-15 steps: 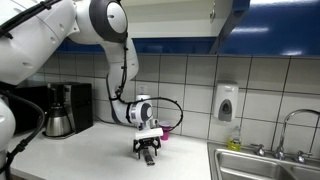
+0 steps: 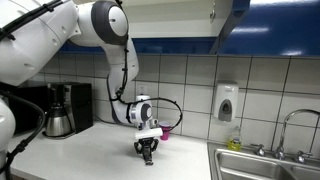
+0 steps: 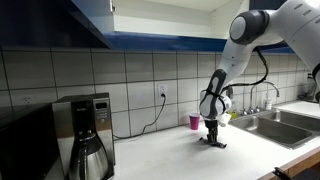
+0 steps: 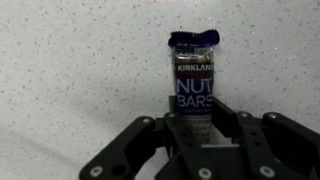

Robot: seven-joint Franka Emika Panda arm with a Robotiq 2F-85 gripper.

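A dark purple Kirkland nut bar (image 4: 193, 85) stretches up from between my fingers in the wrist view, its crimped dark end pointing away from me. My gripper is shut on it, one black fingertip at either side of the wrapper. The bar's nearer end is hidden by the gripper. In exterior view 1 the bar (image 2: 148, 157) shows as a small dark strip under the gripper (image 2: 147, 147), low over the white counter. Whether it still touches the counter I cannot tell.
The sink (image 2: 245, 165) lies to the right, with a soap bottle (image 2: 235, 138) behind it. A coffee maker (image 3: 88, 135) stands at the other end. Near the tiled wall is a pink cup (image 3: 195, 121). Counter around the gripper is clear.
The fingers have drawn together around the bar; a second ago they were spread wide on both sides of it. The arm stays in nearly the same place.
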